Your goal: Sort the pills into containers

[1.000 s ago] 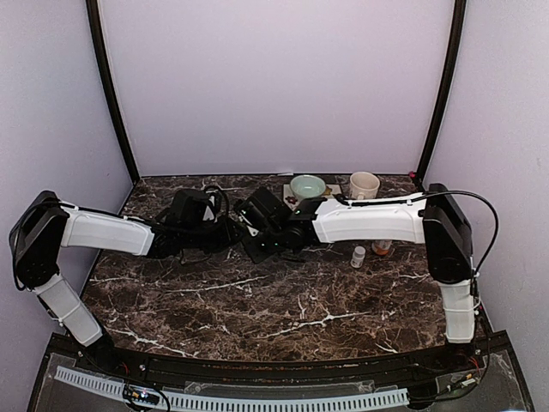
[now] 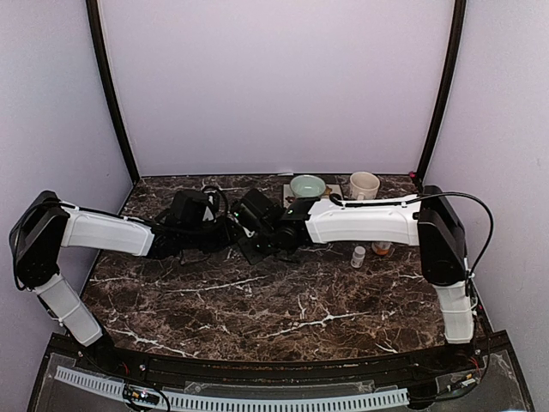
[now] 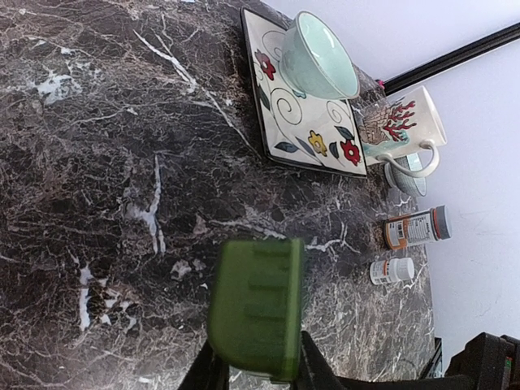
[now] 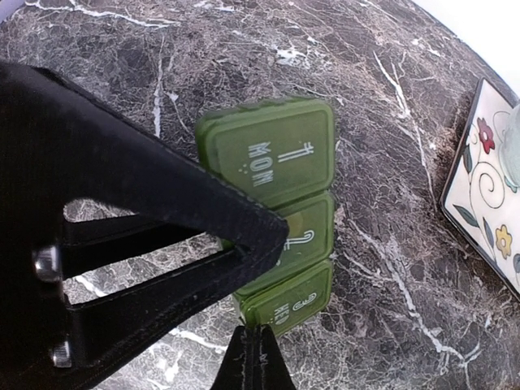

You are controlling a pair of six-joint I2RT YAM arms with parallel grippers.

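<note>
A green pill organizer [image 3: 258, 305] with day lids marked MON and WED is held up above the counter, between the fingers of my left gripper. In the right wrist view one black left finger [image 4: 244, 219] crosses the lid marked 2 on the organizer [image 4: 272, 158]. My right gripper is shut, its tips at the lower edge of the WED lid; nothing shows between them. The lids look closed, and no loose pills are visible. A small white bottle [image 3: 392, 270] and an orange-labelled bottle [image 3: 418, 227] stand on the right.
At the back are a flowered square tray [image 3: 280, 150] with a pale green bowl [image 3: 321, 57] on it, and a coral-patterned mug [image 3: 406, 122]. A small cup [image 3: 409, 180] stands in front of the mug. The marble counter [image 2: 257, 318] is clear in front.
The right arm has shifted slightly left, toward the left gripper. My right gripper closed at the edge of the organizer's WED lid but didn't get hold of it. In the top view the left arm looks still, and the bottles, tray and mug have not moved.
</note>
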